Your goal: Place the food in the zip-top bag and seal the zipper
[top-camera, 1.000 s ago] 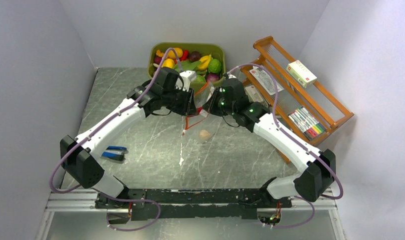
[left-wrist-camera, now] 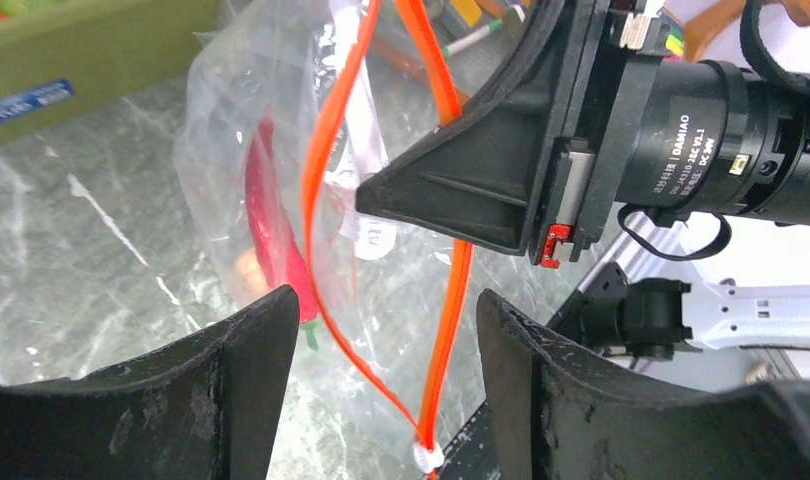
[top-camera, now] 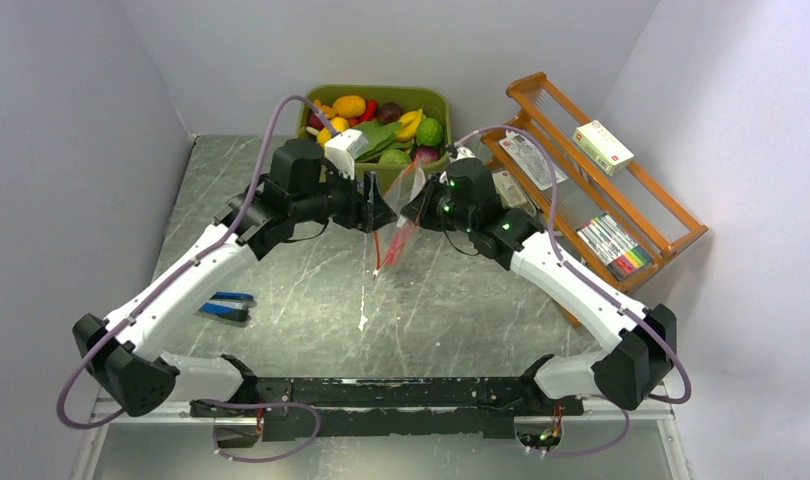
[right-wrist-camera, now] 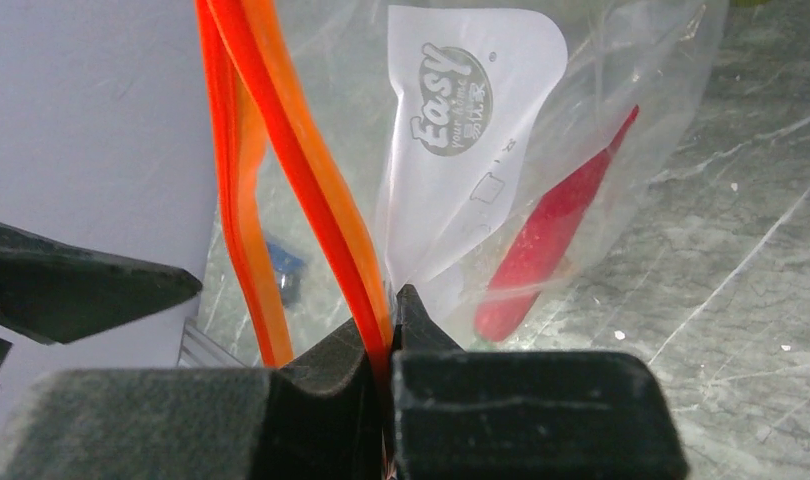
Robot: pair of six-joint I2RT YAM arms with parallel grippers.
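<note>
The clear zip bag (top-camera: 405,188) with orange zipper strips (left-wrist-camera: 451,300) hangs upright between the grippers. Inside are a red pepper (right-wrist-camera: 549,235) and a pale tan item (left-wrist-camera: 251,268), low in the bag. My right gripper (top-camera: 411,212) is shut on the bag's edge by the orange strip. My left gripper (top-camera: 379,208) stands part open at the bag's other side, its fingers apart with the bag's strips visible beyond and between them.
A green bin (top-camera: 341,92) of mixed food stands at the back. A wooden rack (top-camera: 671,230) with boxes is at right. A blue and black tool (top-camera: 227,312) lies on the left of the grey table, whose front middle is clear.
My left gripper has drawn back slightly up and left and opened. The red pepper now shows lower in the bag. The right gripper has barely moved.
</note>
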